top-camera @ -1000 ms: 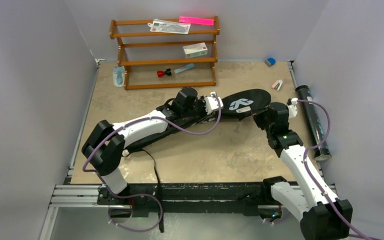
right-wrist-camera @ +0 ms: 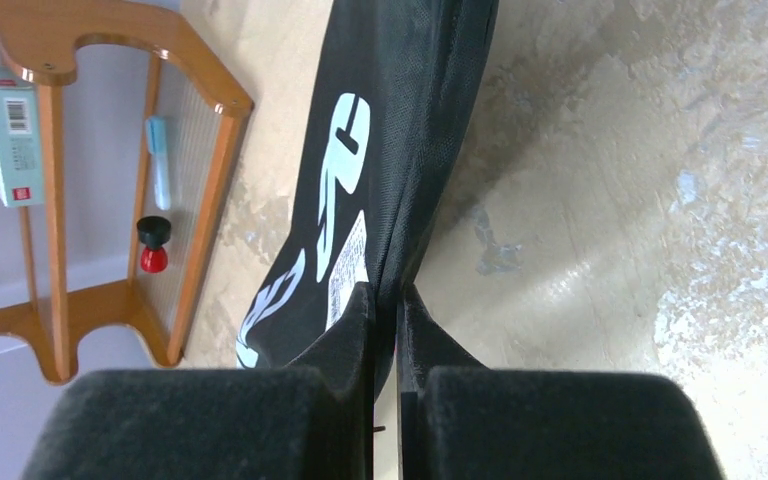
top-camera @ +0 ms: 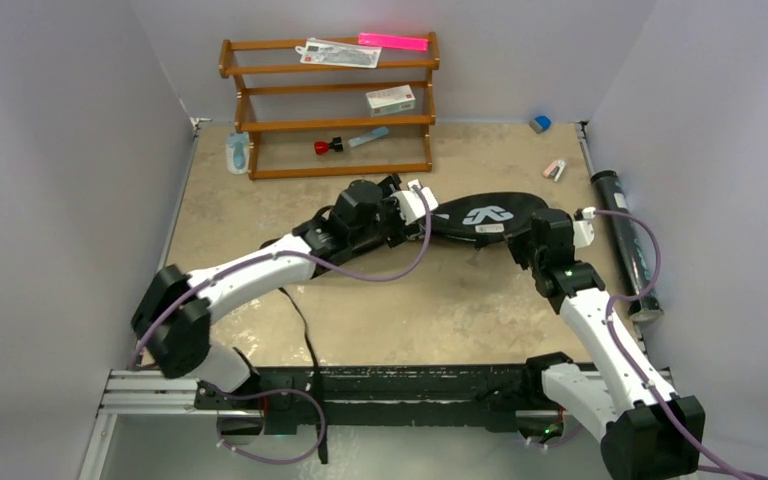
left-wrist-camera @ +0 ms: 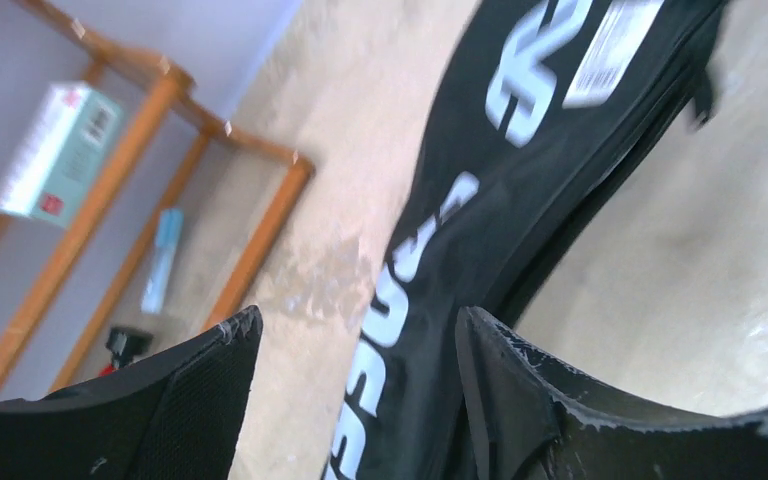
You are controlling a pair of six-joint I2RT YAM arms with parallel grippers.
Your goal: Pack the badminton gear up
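Note:
The black badminton racket bag (top-camera: pixel 480 218) with white lettering lies across the middle of the table, its wide end to the right. The left arm covers much of its narrow end. My right gripper is shut on the bag's near edge, with black fabric pinched between its fingertips. Over the bag's middle, my left gripper stands open; in its wrist view, lettered fabric shows between and beyond its fingers, not clamped. A black strap (top-camera: pixel 305 325) trails from the bag over the table's front edge.
At the back stands a wooden rack (top-camera: pixel 342 171) bearing a box (top-camera: pixel 391 100) and other small items. A dark tube (top-camera: pixel 620 235) lies along the right wall. A blue block (top-camera: pixel 540 124) sits far right. The front middle of the table is clear.
The bag's wide end has shifted slightly nearer the front and right, and its narrow end has swung farther behind the left arm. My left gripper has drawn back slightly left. The right gripper keeps its grip.

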